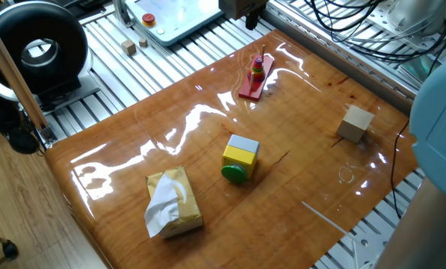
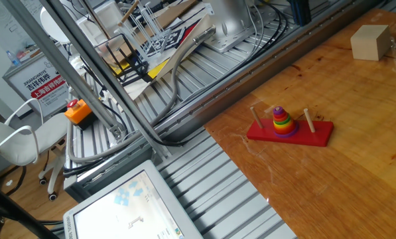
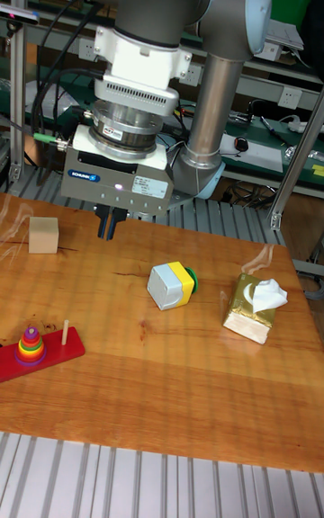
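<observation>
My gripper [image 3: 112, 228] hangs above the table's far side in exterior view 3, its dark fingers close together at the middle of the wide body, with nothing visible between them. At the top of exterior view 1, part of the gripper [image 1: 251, 24] shows. A wooden cube [image 3: 43, 235] sits apart from it on the tabletop. The grey and yellow block with a green round end [image 1: 240, 157] lies mid-table. Beside it is a gold tissue pack [image 1: 187, 203] with a white tissue sticking out. A red peg board [image 2: 289, 135] carries a stack of coloured rings [image 2: 282, 120] on its middle peg.
The wooden tabletop [image 1: 282, 198] has wide bare areas between the objects. Slatted metal surfaces border it, and a tablet-like panel [image 2: 128, 209] lies off its edge. Two small wooden pieces rest on the slats in exterior view 1.
</observation>
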